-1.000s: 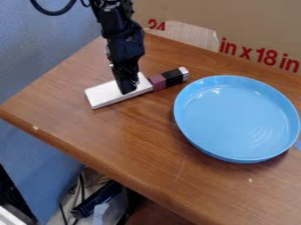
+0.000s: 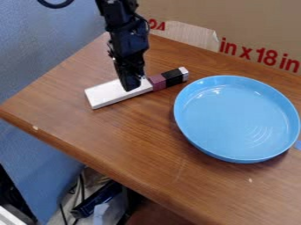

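Note:
My black gripper (image 2: 130,81) hangs from the top centre of the camera view, its tip down on a long bar (image 2: 108,95) lying diagonally on the wooden table. The bar is white at the near end, with a maroon section and a dark, silver-tipped far end. Whether the fingers are open or closed on it cannot be made out. To the right rests an empty blue plate (image 2: 235,119).
The wooden table (image 2: 129,158) is clear in front and at the left, with its edge at lower left above a bag and clutter. A cardboard box (image 2: 241,31) with red lettering stands behind.
The upper part of my arm has shifted very slightly; the bar and plate look the same.

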